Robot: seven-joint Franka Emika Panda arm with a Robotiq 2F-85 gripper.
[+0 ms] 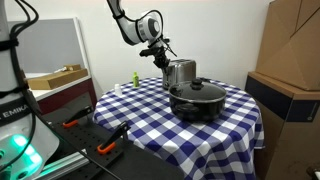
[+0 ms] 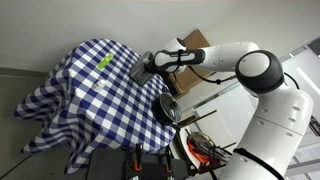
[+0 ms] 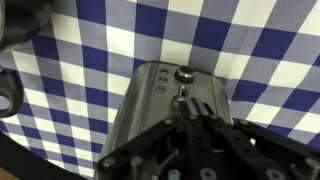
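Observation:
A silver toaster [image 1: 182, 73] stands upright towards the far side of the checked table. In the wrist view, the control end of the toaster [image 3: 140, 108] shows a dark round knob [image 3: 184, 74] and several small buttons. My gripper is shut just beside the knob, over the toaster's control end, and nothing shows between its fingers. Seen from exterior view 1, the gripper [image 1: 164, 65] is at the toaster's left end, near its top. Whether the fingertips touch the toaster cannot be told.
A dark lidded pot [image 1: 197, 97] sits in front of the toaster, close to its right. A green bottle [image 1: 135, 79] and a small white object [image 1: 117, 88] stand to the left. Bare checked cloth [image 1: 150, 112] lies across the front left of the table.

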